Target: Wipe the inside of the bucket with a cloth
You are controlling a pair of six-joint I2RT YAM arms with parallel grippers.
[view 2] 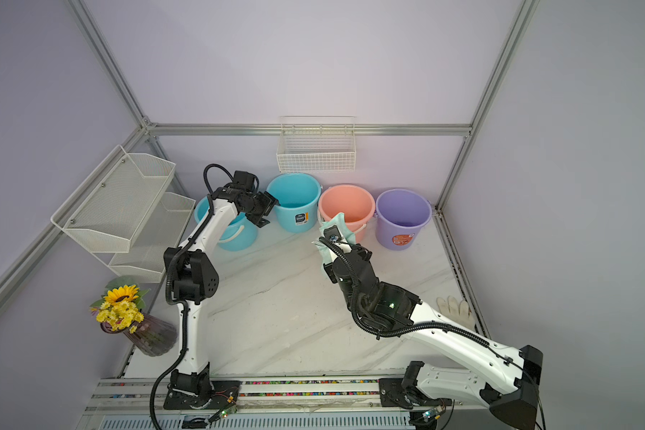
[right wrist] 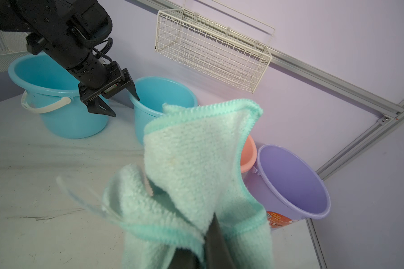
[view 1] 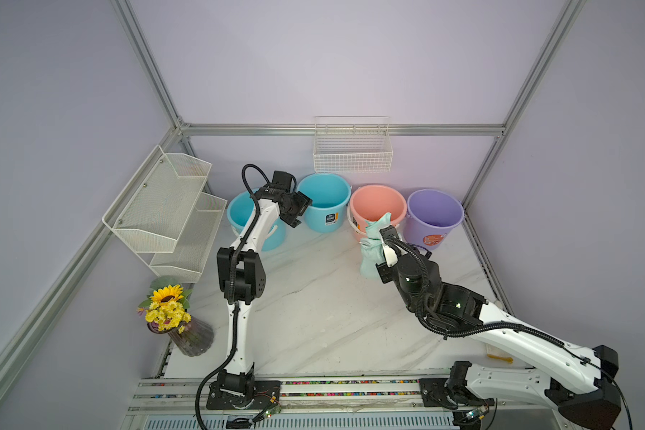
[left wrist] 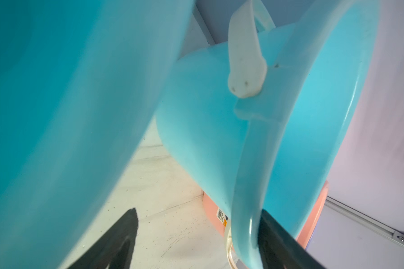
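The light teal cloth (right wrist: 188, 157) is pinched in my right gripper, which is shut on it in front of the pink bucket (view 1: 377, 200). Part of the cloth stands up and the rest hangs down. My left gripper (view 1: 303, 213) is open, between the leftmost blue bucket (right wrist: 71, 116) and the second blue bucket (right wrist: 159, 94). In the left wrist view, one finger (left wrist: 123, 239) is over the table side, while the other is at the second bucket's rim. Nothing is clamped between them. To the right stands a purple bucket (view 1: 435, 211).
A wire basket (view 1: 352, 147) hangs on the back wall, with a white mesh shelf (view 1: 168, 204) at the left. A vase of yellow flowers (view 1: 168, 304) stands front left. The middle of the marble table (view 1: 315, 308) is clear.
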